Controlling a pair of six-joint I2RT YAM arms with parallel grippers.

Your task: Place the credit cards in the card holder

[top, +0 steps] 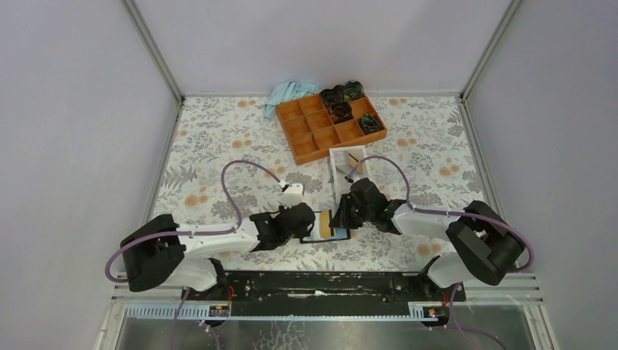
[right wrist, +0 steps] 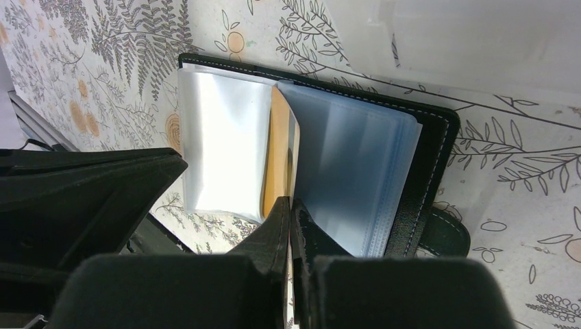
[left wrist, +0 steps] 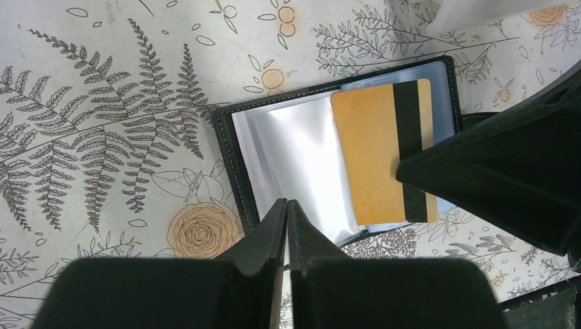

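The open card holder (left wrist: pixel 236 171) lies flat on the patterned cloth, with a black edge, a white sleeve (right wrist: pixel 226 137) on its left half and bluish clear sleeves (right wrist: pixel 342 157) on its right. A gold card with a black stripe stands over the middle of it, tilted up and seen nearly edge-on in the right wrist view. My right gripper is shut on this card's edge. Over the holder's lower left edge, my left gripper is shut, with nothing visible between its fingertips.
Behind the holder stands a white box (top: pixel 339 179) with another gold card (top: pixel 355 162) in it. Farther back are a wooden compartment tray (top: pixel 310 154) holding dark coiled items and a blue cloth (top: pixel 290 91). Cloth on both sides lies clear. The two grippers are close together.
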